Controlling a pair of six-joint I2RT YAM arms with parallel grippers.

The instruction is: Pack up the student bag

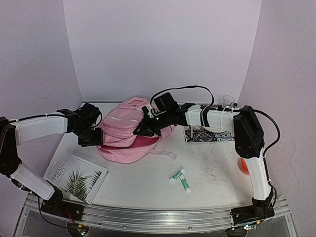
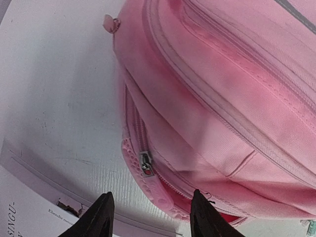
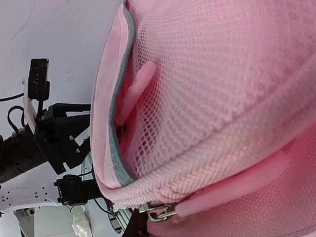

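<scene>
The pink bag [image 1: 118, 129] lies on the table with its mouth gaping toward the front. At the upper edge of that mouth, my right gripper [image 1: 143, 132] is shut on the bag's fabric; in the right wrist view, one dark finger [image 3: 136, 225] shows beside a zipper pull and cloth hides the other. My left gripper is open, its fingers apart over the bag's left front corner, close to a zipper pull [image 2: 146, 163]. Front left lies a white book [image 1: 76, 177] with a palm-leaf cover. Two green-and-white sticks [image 1: 184, 183] lie front centre.
A black-and-white patterned item [image 1: 210, 137] lies back right, partly under my right arm. Behind it stands a clear glass [image 1: 228, 100]. An orange round object [image 1: 243, 165] sits at the right edge, partly behind the arm. Bare table surrounds the sticks.
</scene>
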